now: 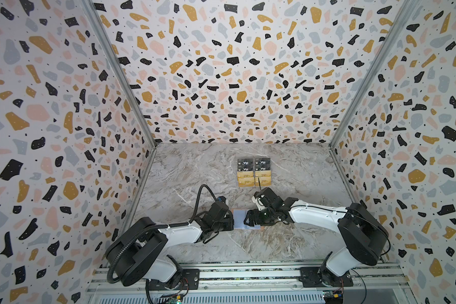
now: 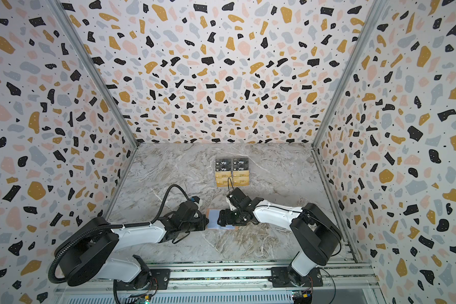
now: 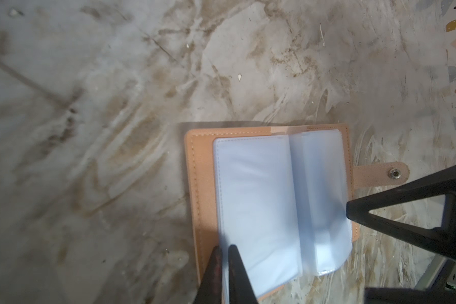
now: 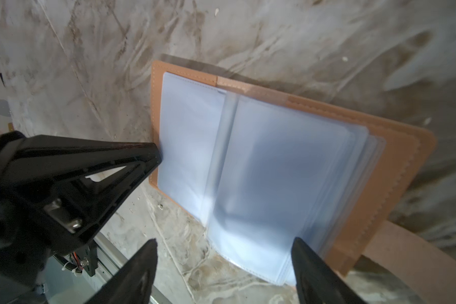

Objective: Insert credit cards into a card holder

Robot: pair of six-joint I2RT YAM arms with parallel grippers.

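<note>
An open tan card holder [image 3: 202, 192] with clear plastic sleeves [image 4: 268, 182] lies on the marble table between both grippers. My left gripper is at one edge of the holder, its fingertips close together; whether the sleeve edge is between them cannot be told. My right gripper [image 1: 250, 217] stands open over the holder's other half, its fingers [image 4: 147, 268] spread above the sleeves. The credit cards [image 1: 245, 172] lie in two columns, black and gold, on the table behind the holder.
Patterned walls surround the marble table [image 1: 182, 167]. The table is clear to the left and right. A snap strap [image 3: 380, 172] sticks out from the holder's right side.
</note>
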